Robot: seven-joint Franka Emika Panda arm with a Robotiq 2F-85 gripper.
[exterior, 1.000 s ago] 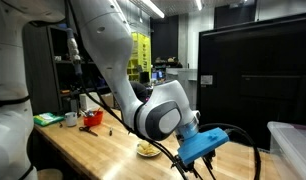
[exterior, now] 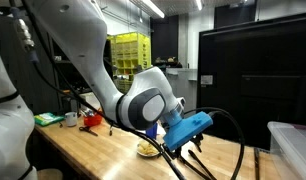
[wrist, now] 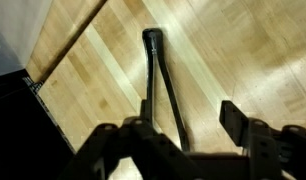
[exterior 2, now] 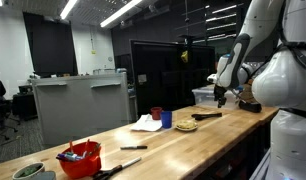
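A pair of black tongs (wrist: pixel 159 75) lies on the wooden table in the wrist view, its joined end up and its two arms running down toward my gripper. The fingers (wrist: pixel 233 120) stand apart, and bare table and part of the tongs show between them. The lower ends of the tongs pass close to the left finger or behind the gripper. In exterior view 1 the tongs (exterior: pixel 200 165) lie just below and in front of the gripper (exterior: pixel 193 150). From the far side, the gripper (exterior 2: pixel 221 103) hangs over the table's right part.
A yellow plate (exterior 2: pixel 186 126), a blue cup (exterior 2: pixel 166 119) and a white cloth (exterior 2: pixel 145 123) stand mid-table. A red container (exterior 2: pixel 80 160) with utensils is at the far end. A clear plastic bin (exterior: pixel 291 145) sits to the right in exterior view 1.
In exterior view 1 the arm has swung left, and the gripper has shifted left and slightly upward. More of the tongs shows now. The objects on the table stay put.
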